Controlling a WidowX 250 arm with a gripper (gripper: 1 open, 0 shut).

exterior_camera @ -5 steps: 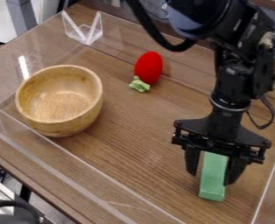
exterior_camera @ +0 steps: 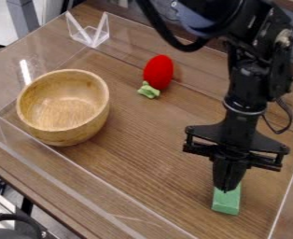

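Observation:
My black gripper (exterior_camera: 231, 161) hangs over the right side of the wooden table, its fingers shut with nothing visible between them. A green rectangular block (exterior_camera: 227, 200) lies on the table just below the fingertips, its upper end partly hidden by the gripper. I cannot tell whether the fingertips touch it.
A wooden bowl (exterior_camera: 63, 104) sits at the left. A red object (exterior_camera: 160, 69) and a small green item (exterior_camera: 149, 91) are toward the back, with a clear plastic container (exterior_camera: 88, 28) at the back left. The middle and front left of the table are clear.
The gripper's fingers have moved closer together over the green block and now cover more of its upper part. The block lies in about the same place.

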